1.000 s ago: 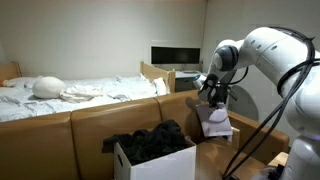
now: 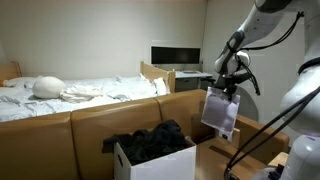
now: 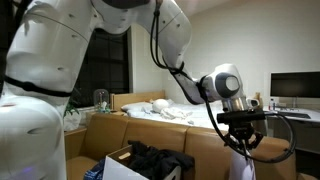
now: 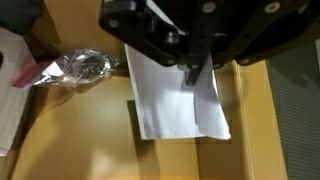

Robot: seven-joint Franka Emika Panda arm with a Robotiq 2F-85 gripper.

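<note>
A white sheet, cloth or paper (image 2: 219, 112), hangs from my gripper (image 2: 229, 91) at the right, in front of the brown sofa. In the wrist view, the gripper is shut on the upper part of this white sheet (image 4: 172, 105), which spreads below the fingertips with a fold along one side. Part of the same white sheet (image 3: 240, 166) shows under the gripper in exterior view 2. Its top edge is hidden by the gripper body.
A white box (image 2: 160, 172) holding dark cloth (image 2: 150, 142) stands in front of the sofa (image 2: 105, 123). Close to the gripper in the wrist view lies a clear plastic bag (image 4: 82, 68) on the brown surface. Behind the sofa is a bed (image 2: 85, 92).
The arm has risen and moved right in exterior view 1, carrying the white sheet. The sheet now hangs higher and straighter than before; the box and dark cloth have stayed put.
</note>
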